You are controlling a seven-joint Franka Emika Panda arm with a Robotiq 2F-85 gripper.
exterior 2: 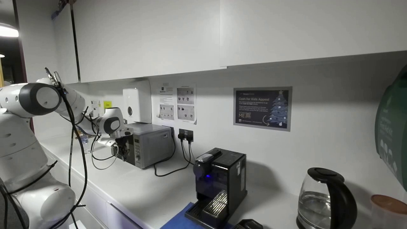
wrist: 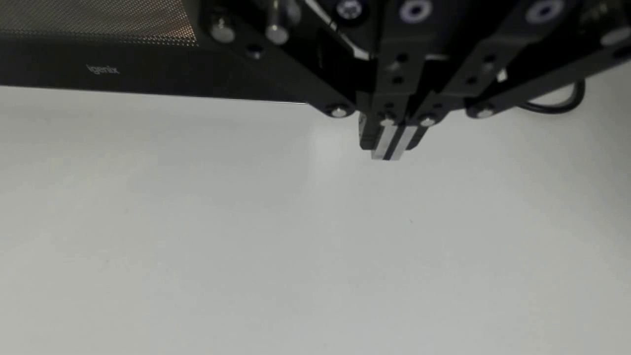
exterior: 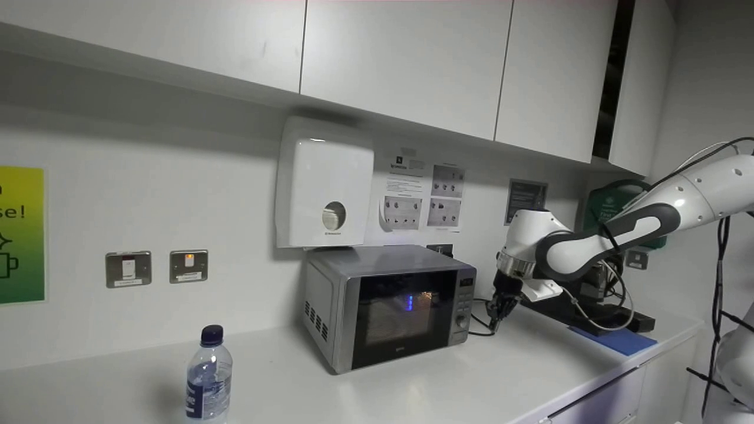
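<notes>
My gripper is shut, its two fingertips pressed together with nothing visible between them. In the first exterior view the gripper (exterior: 494, 326) hangs tilted over the counter, just right of the microwave's control-panel side. The grey microwave (exterior: 390, 261) stands against the wall with its dark door closed and a light reflected in it. From the other side, the second exterior view shows the gripper (exterior 2: 121, 152) in front of the microwave (exterior 2: 156, 141), overlapping its front. The lower edge of the microwave door (wrist: 148, 74) appears at the top left of the wrist view.
A water bottle (exterior: 209, 378) stands at the counter's near left. Right of the microwave are a black coffee machine (exterior 2: 223, 183) on a blue mat (exterior 2: 177, 217) and a kettle (exterior 2: 324, 198). Power cables (exterior 2: 168, 173) lie behind. The counter (wrist: 296, 248) before the microwave is bare.
</notes>
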